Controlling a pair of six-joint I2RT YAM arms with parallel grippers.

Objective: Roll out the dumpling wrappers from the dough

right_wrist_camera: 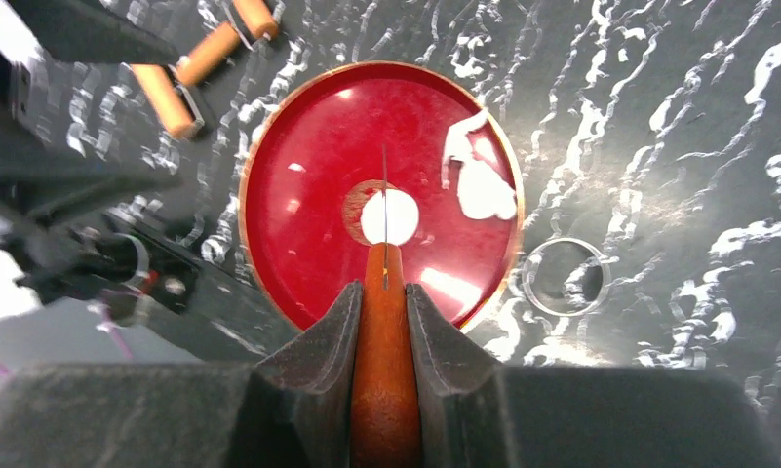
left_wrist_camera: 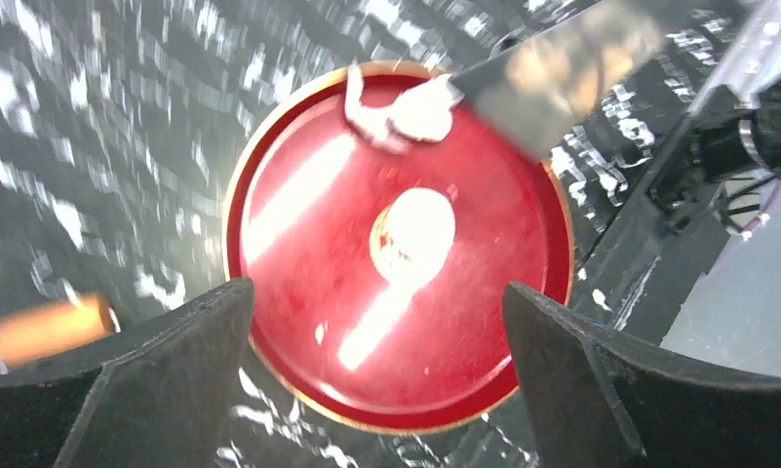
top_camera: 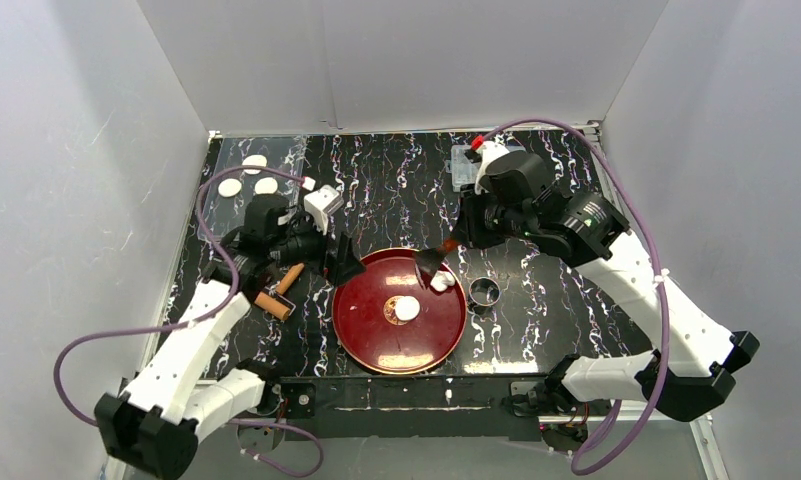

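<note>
On the red plate [top_camera: 366,330] a round white dough piece [top_camera: 407,308] sits at the centre and irregular dough scraps [right_wrist_camera: 486,191] lie near the rim. My right gripper is shut on the wooden handle [right_wrist_camera: 386,390] of a scraper, whose metal blade [top_camera: 428,264] hangs over the plate. My left gripper [top_camera: 344,258] is raised at the plate's left, fingers open and empty. Three flat white wrappers [top_camera: 230,187] lie on a clear board [top_camera: 226,220] at back left.
Wooden rolling pins [top_camera: 272,306] lie left of the plate. A metal ring cutter [top_camera: 484,292] stands right of it. A plastic box [top_camera: 462,168] is at the back, partly hidden by my right arm. The right counter is otherwise clear.
</note>
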